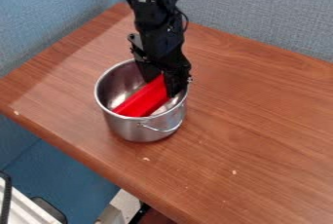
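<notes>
A steel pot (146, 127) with a thin wire handle stands on the wooden table, left of centre. A red oblong object (140, 100) lies slanted inside it. My black gripper (166, 76) reaches down from above into the back right of the pot, at the upper end of the red object. It is shut on the red object, though its fingertips are mostly hidden in the dark of the arm.
The table (260, 130) is bare to the right and behind the pot. Its left edge drops to a blue surface, with white and dark items at the lower left. Blue-grey walls stand at the back and left.
</notes>
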